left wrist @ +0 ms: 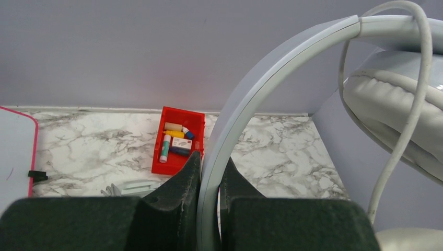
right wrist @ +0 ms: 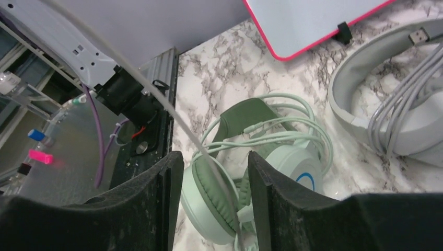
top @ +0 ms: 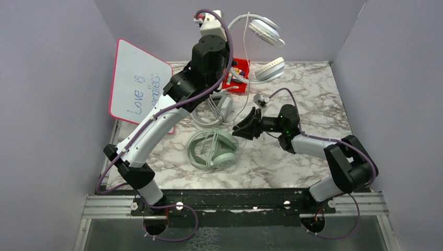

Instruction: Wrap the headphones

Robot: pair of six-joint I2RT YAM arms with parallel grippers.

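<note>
White headphones (top: 272, 69) hang in the air at the back, and my left gripper (top: 230, 63) is shut on their headband (left wrist: 244, 94). One padded ear cup (left wrist: 393, 97) shows at the right of the left wrist view. Their thin white cable (top: 245, 44) droops from the headset toward the table. My right gripper is part open, its fingers (right wrist: 168, 196) apart. In the right wrist view, the blurred cable (right wrist: 180, 121) runs through the gap between them; contact cannot be told.
Pale green headphones (top: 223, 158) with wound cable lie below and left of the right gripper. Grey wrapped headphones (top: 224, 109) lie behind them. A red bin (left wrist: 179, 111) of small items stands at the back; a whiteboard (top: 137, 78) is at left. Table at right is clear.
</note>
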